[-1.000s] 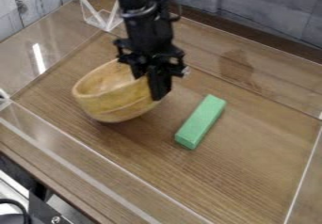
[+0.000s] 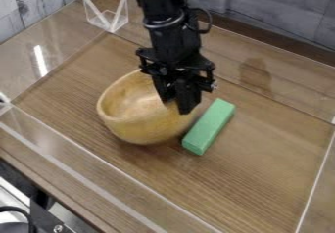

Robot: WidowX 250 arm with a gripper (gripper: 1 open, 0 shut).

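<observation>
A yellowish wooden bowl [image 2: 136,122] sits in the middle of the camera view, with the black gripper [image 2: 177,99] over its right rim. The fingertips overlap that rim, and the gripper appears shut on it; the exact contact is partly hidden. Just right of the bowl lies a green block [image 2: 210,127], long and flat, angled toward the upper right.
The wooden table [image 2: 262,178] is mostly clear at the right, front and upper left. White clear pieces at the left edge and black cables at the lower left lie at its borders.
The arm and the bowl have moved to the right, closer to the green block, which has stayed where it was.
</observation>
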